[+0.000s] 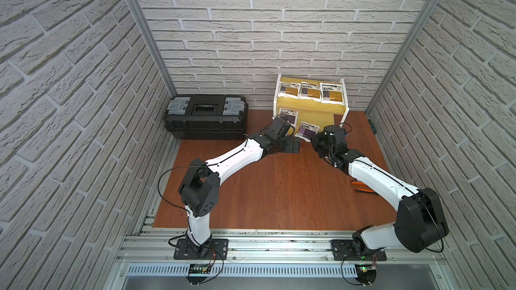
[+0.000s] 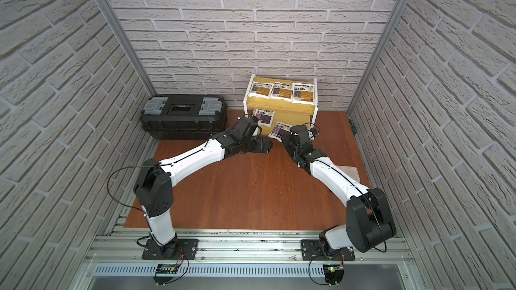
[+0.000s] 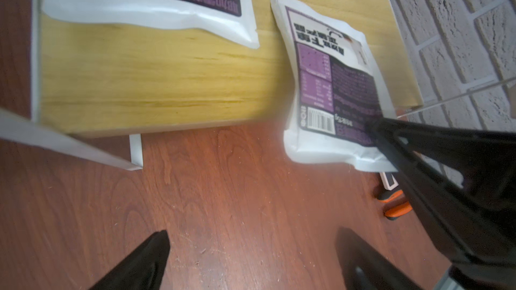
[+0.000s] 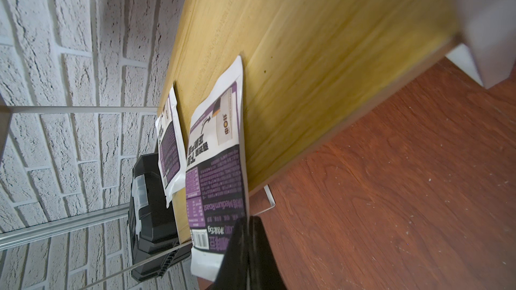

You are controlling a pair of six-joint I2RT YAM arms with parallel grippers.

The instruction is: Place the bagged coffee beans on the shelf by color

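Note:
A purple coffee bag (image 4: 217,193) is pinched at its lower right edge by my right gripper, which is shut on it. The bag's upper part reaches over the lower shelf board (image 3: 177,75), while its bottom end overhangs the front edge. Another purple bag (image 1: 288,117) lies at the left of that same board. On the upper tier sit three yellow bags, left (image 1: 289,89), middle (image 1: 310,90) and right (image 1: 331,93). My left gripper stands open in front of the shelf, empty, left of the held bag.
White uprights (image 1: 345,96) bound the shelf's sides. A black toolbox (image 1: 205,118) stands at the back left. Orange-handled pliers (image 3: 395,204) lie on the table to the right, partly covered by the right arm. The front middle of the table is clear.

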